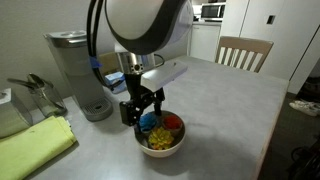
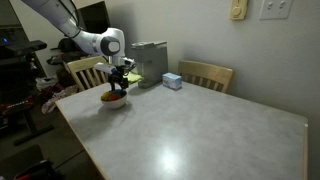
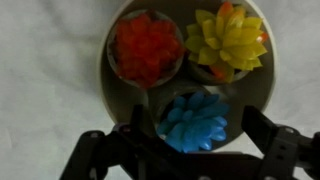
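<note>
A white bowl (image 1: 161,151) on the table holds three small potted succulents. In the wrist view, the blue succulent (image 3: 194,122) lies low in the bowl, the red succulent (image 3: 147,47) at its upper left and the yellow succulent (image 3: 228,40) at its upper right. My gripper is open, its fingers on either side of the blue plant and apart from it as far as I can tell. From the side, the gripper (image 1: 143,111) reaches down to the bowl's rim at the blue plant (image 1: 148,122).
A yellow-green towel (image 1: 32,148) lies at the left. Behind the bowl stands a grey metal dispenser (image 1: 80,70), with a clear glass utensil holder (image 1: 45,98) beside it. A blue-and-white box (image 2: 172,81) sits farther along the table. Much of the tabletop (image 2: 200,125) is bare.
</note>
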